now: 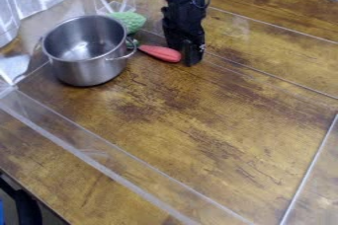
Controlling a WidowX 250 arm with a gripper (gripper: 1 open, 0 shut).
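A red elongated object lies on the wooden table just right of the steel pot. The black gripper reaches down from the top centre to the right end of the red object. Whether its fingers are shut on that object is too small and dark to tell. A pale green object lies behind the pot.
Clear plastic edging crosses the table's left and right sides. A white crumpled item sits at the far left. The front and right of the wooden table are bare.
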